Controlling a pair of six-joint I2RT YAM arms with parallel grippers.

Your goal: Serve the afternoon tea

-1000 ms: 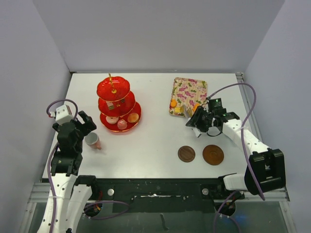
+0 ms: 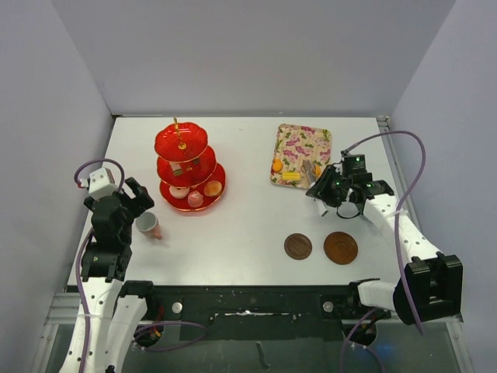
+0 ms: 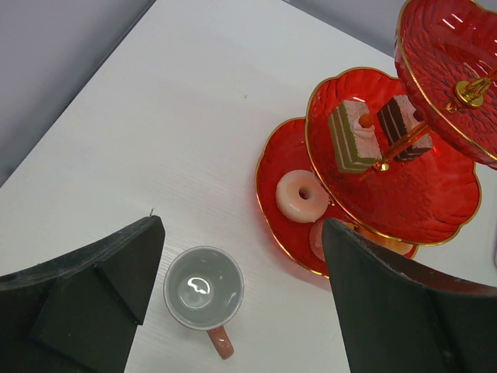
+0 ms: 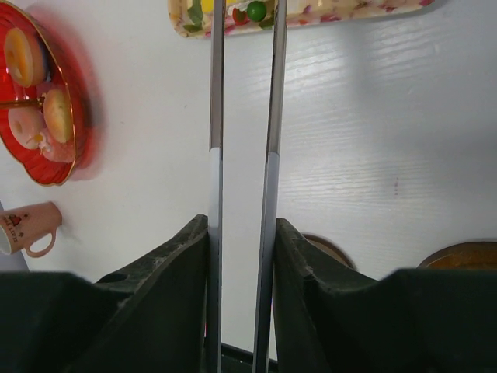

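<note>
A red three-tier stand (image 2: 180,144) holds cakes and donuts (image 3: 301,194) at the left. My left gripper stands open above an upright mug (image 3: 203,289) at the left. My right gripper (image 2: 318,183) is shut on long metal tongs (image 4: 276,93), whose tips reach over the floral tray (image 2: 303,144). Small orange items (image 2: 276,165) and a yellow piece (image 2: 290,176) sit on the tray's near part. Whether the tongs grip anything at their tips cannot be told.
Two brown coasters (image 2: 298,246) (image 2: 340,248) lie at the front right. The table's middle is clear. Walls stand at the back and both sides.
My right gripper with the tongs has moved to the right and slightly back over the tray. The left arm has not moved.
</note>
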